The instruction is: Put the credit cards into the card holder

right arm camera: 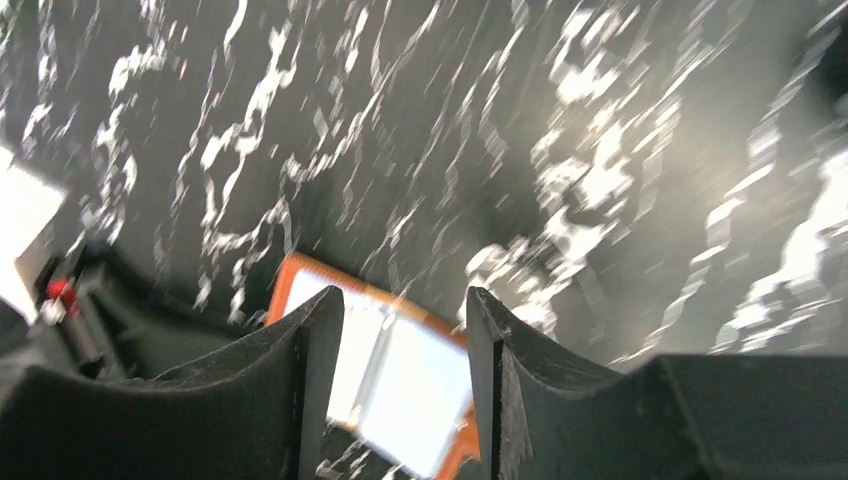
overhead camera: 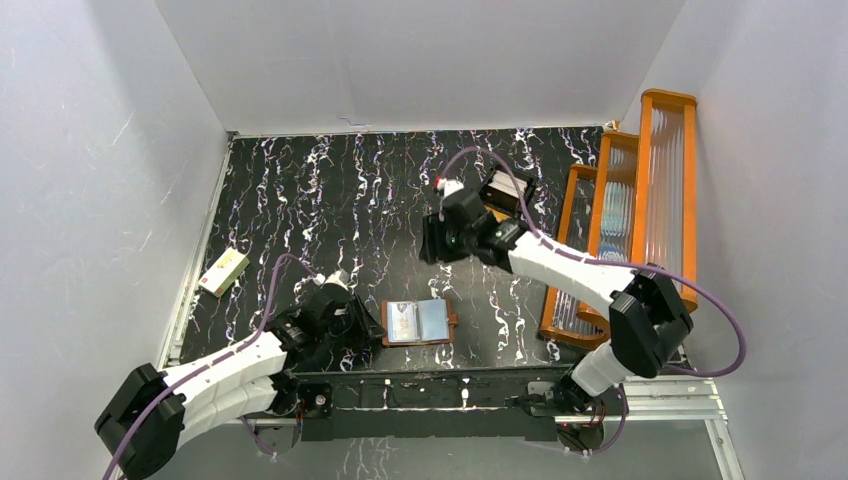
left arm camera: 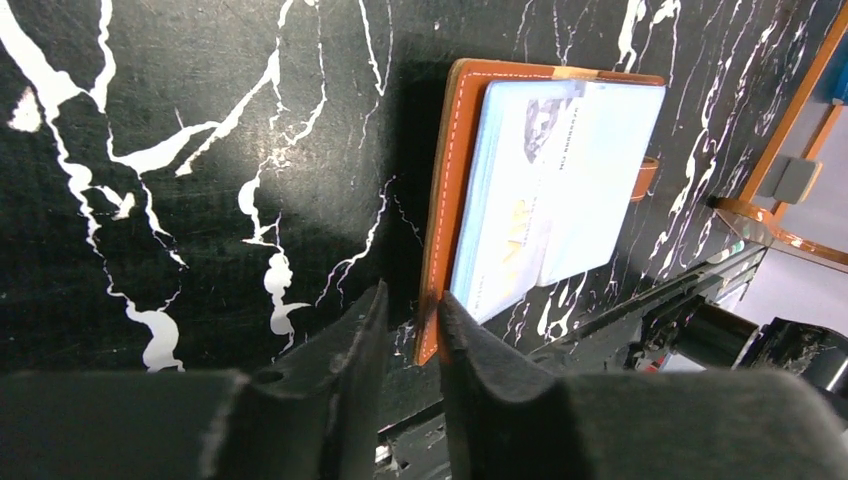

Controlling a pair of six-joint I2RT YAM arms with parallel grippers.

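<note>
The brown leather card holder (overhead camera: 433,320) lies spread open near the table's front edge. A pale card with a grey picture (left arm camera: 541,125) shows in its left clear sleeve in the left wrist view; the facing sleeve looks plain pale blue. At the holder's left side, my left gripper is slightly open, with the near corner of the leather cover in the gap between its fingers. My right gripper (overhead camera: 437,243) stands open and empty above the table, behind the holder. The black card box (overhead camera: 508,188), holding white cards, is partly covered by the right arm.
A small pale yellow box (overhead camera: 224,271) sits at the far left. Orange-framed racks (overhead camera: 645,180) line the right side. The marbled table is mostly clear at the back left.
</note>
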